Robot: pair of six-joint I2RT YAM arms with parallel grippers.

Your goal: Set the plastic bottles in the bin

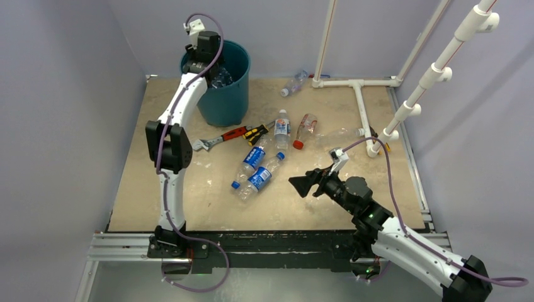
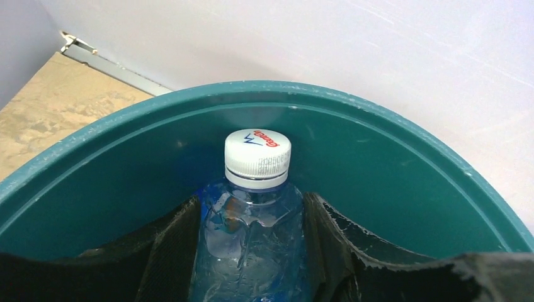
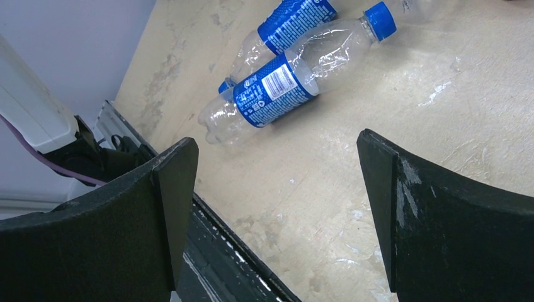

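Note:
In the top view the teal bin (image 1: pixel 227 104) stands at the back left, my left gripper (image 1: pixel 200 53) over its mouth. In the left wrist view that gripper is shut on a clear bottle with a white cap (image 2: pixel 257 153), inside the rim. My right gripper (image 1: pixel 305 182) is open and empty over the table. Blue-label bottles (image 1: pixel 261 178) lie at the centre, with a white-capped bottle (image 1: pixel 282 129), a red-capped bottle (image 1: pixel 306 129) and a clear bottle (image 1: pixel 340 136) behind and right. Another bottle (image 1: pixel 294 84) lies at the back.
An adjustable wrench (image 1: pixel 214 141) and yellow-handled tools (image 1: pixel 257 132) lie in front of the bin. A white pipe frame (image 1: pixel 362 110) stands at the back right. Bare table (image 1: pixel 289 214) shows along the front.

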